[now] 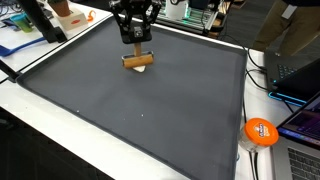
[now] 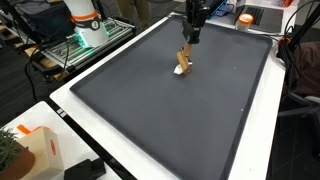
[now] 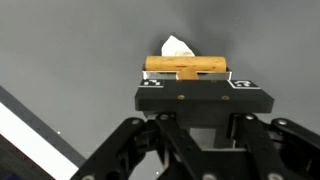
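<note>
A wooden mallet hangs head-down from my gripper [image 1: 138, 42], which is shut on its handle [image 1: 138, 49]. The light-brown cylindrical head [image 1: 138, 61] lies crosswise, low over the dark grey board. A small white piece [image 1: 139, 68] lies on the board, partly covered by the head in exterior view 1. In exterior view 2, the white piece [image 2: 180, 70] shows just beside the lower end of the mallet [image 2: 184, 57]. In the wrist view the mallet head [image 3: 185, 64] spans in front of the fingers, with the white piece [image 3: 176, 46] just beyond it. Whether head and piece touch, I cannot tell.
The grey board [image 1: 150, 110] is otherwise clear. A container with an orange lid [image 1: 261, 131] stands off its right side in exterior view 1. Laptops [image 1: 296, 80] and cables lie farther right. Various items, including a plant in a brown pot, stand at the back left.
</note>
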